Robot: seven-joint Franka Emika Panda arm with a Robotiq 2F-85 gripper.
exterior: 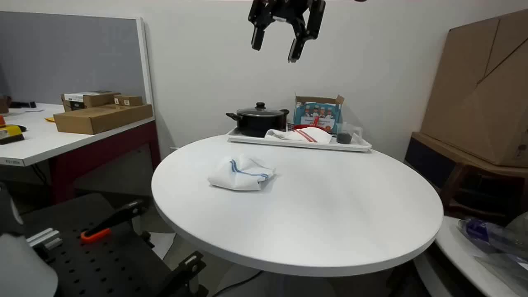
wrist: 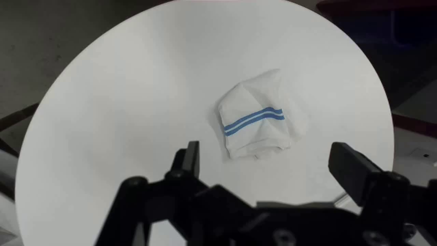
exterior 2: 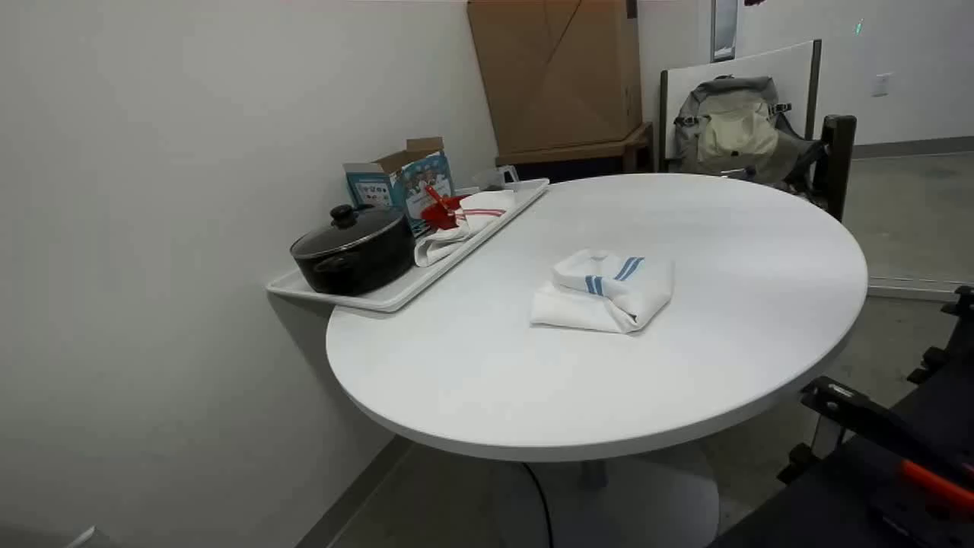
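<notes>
A white cloth with blue stripes (exterior: 241,173) lies loosely folded on the round white table (exterior: 317,213), left of the middle in exterior view 1. Its folds and both stripes show in exterior view 2 (exterior 2: 605,291), and from above it appears as a crumpled patch in the wrist view (wrist: 254,117). High over the table hangs my gripper (exterior: 274,53), open, with its fingers wide apart and nothing between them. In the wrist view the cloth lies well below and beyond the fingertips, touched by neither. Exterior view 2 does not show the gripper.
Along the wall a white tray (exterior: 292,143) carries a lidded black pot (exterior: 259,120), a red-striped cloth (exterior: 310,134), a blue box (exterior: 317,114) and a clear cup (exterior: 345,133). Bare tabletop surrounds the blue-striped cloth. A side desk with cardboard boxes (exterior: 104,118) stands at the left.
</notes>
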